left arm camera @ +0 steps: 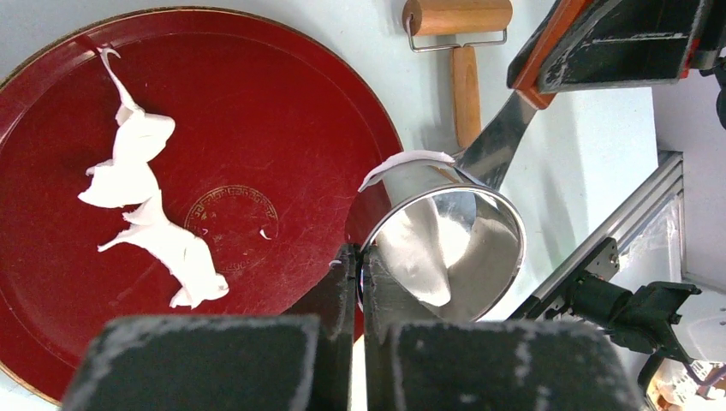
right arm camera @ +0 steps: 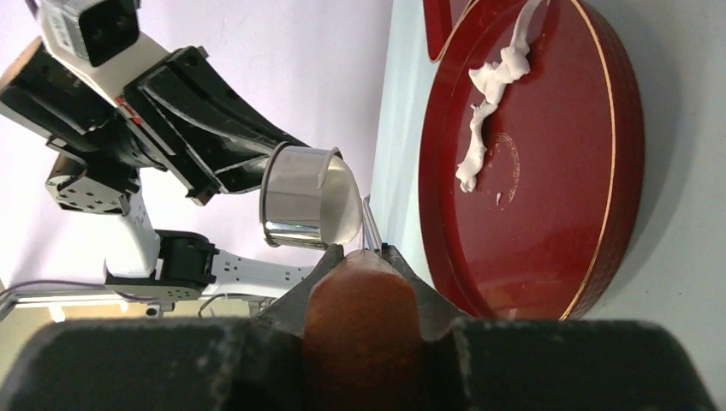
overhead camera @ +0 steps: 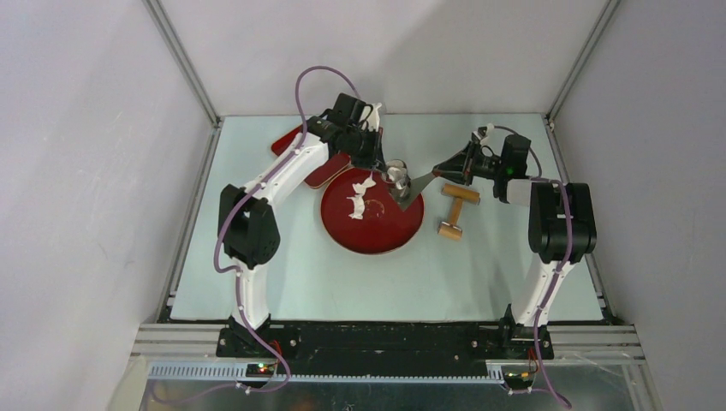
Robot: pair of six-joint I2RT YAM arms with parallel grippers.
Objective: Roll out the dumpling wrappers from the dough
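My left gripper is shut on the rim of a steel ring cutter (left arm camera: 445, 257), held over the right part of the red round tray (left arm camera: 103, 257). A thin piece of white dough (left arm camera: 402, 158) clings to the cutter's outside. My right gripper is shut on the handle of a scraper (right arm camera: 360, 334), whose blade (left arm camera: 505, 128) reaches to the cutter. White dough scraps (left arm camera: 128, 180) lie in a ragged line on the tray.
A wooden double roller (overhead camera: 459, 194) lies on the table right of the tray. A red rectangular tray (overhead camera: 286, 139) sits behind, partly under the left arm. The table's front is clear.
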